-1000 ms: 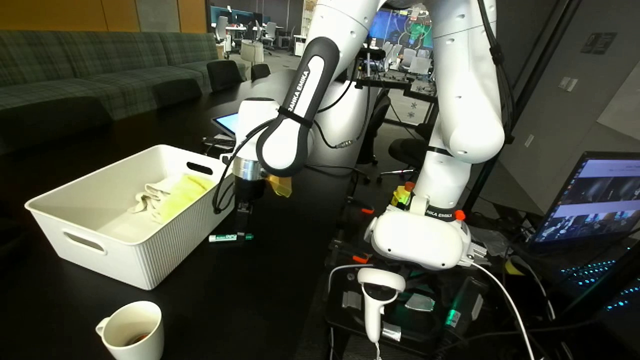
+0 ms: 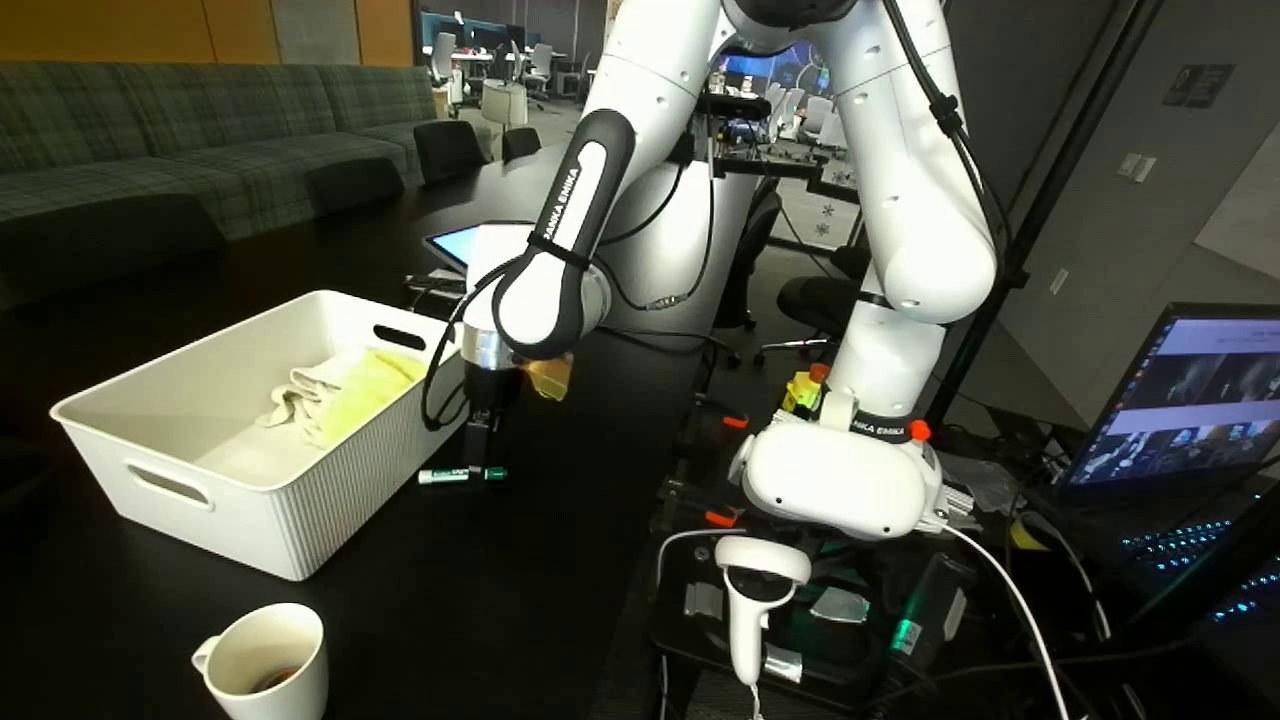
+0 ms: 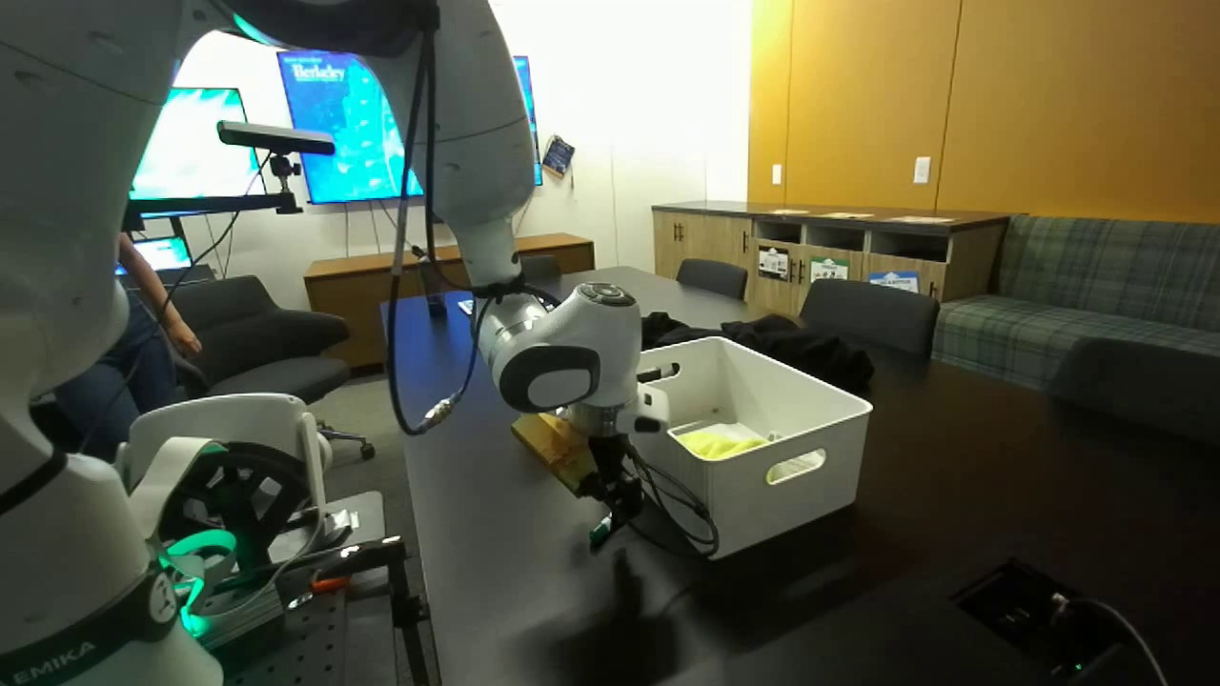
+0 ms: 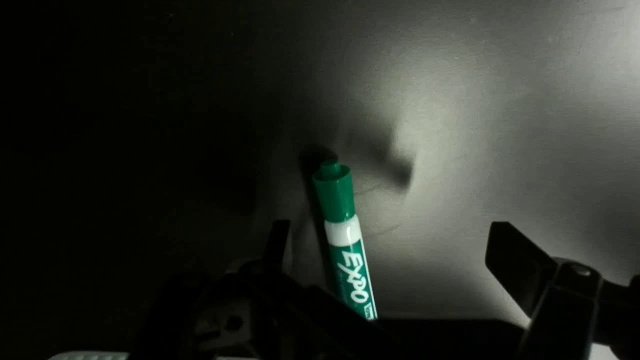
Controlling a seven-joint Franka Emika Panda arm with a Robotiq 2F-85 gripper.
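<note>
A green Expo marker (image 4: 348, 240) with a white band lies on the dark table, its capped end pointing up the wrist view. My gripper is open, one finger to the left of the marker and the other well off to its right, with bare table between. In exterior view 1 the gripper (image 2: 480, 462) points straight down over the marker (image 2: 446, 475), close beside the white bin (image 2: 318, 528). The marker's lower end is hidden behind the gripper body in the wrist view.
Yellow and cream cloths (image 2: 366, 390) lie inside the bin. Nearer the camera stands a white mug (image 2: 270, 660) with some dark liquid in it. Free table surface stretches in front of the gripper. A cable loop (image 3: 698, 520) hangs between the wrist and the bin wall.
My arm has come lower and slightly left in exterior view 1, bringing the gripper down to the marker. The marker, bin and mug look unmoved.
</note>
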